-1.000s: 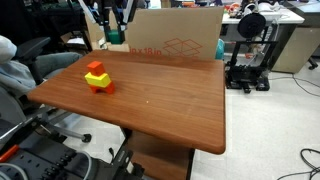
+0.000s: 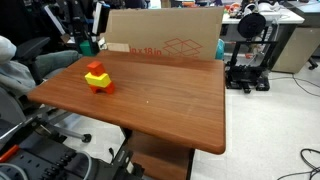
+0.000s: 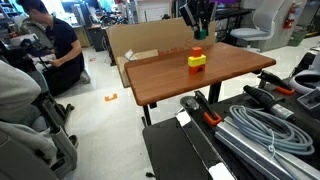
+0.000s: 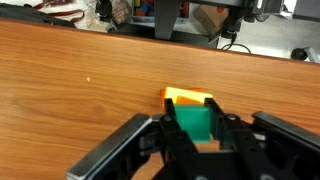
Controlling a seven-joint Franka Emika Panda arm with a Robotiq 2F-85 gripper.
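A green block (image 4: 194,122) sits between the fingers of my gripper, which is shut on it. In exterior view 1 the held green block (image 2: 86,47) hangs above the far left part of the table, clear of its top. A small stack stands on the table: an orange-red block (image 2: 96,68) on top, a yellow block (image 2: 98,80) below, and red pieces (image 2: 107,88) at the bottom. The gripper is up and behind the stack in that view. From the wrist, the green block hides part of the stack's yellow block (image 4: 187,94).
The wooden table (image 2: 165,100) is bare to the right of the stack. An upright cardboard panel (image 2: 165,32) stands along its far side. Coiled grey cable (image 3: 270,130) lies near the robot's base. A person (image 3: 65,50) sits in the background.
My gripper has carried the green block leftward and slightly lower in exterior view 1. The stack has stayed where it was.
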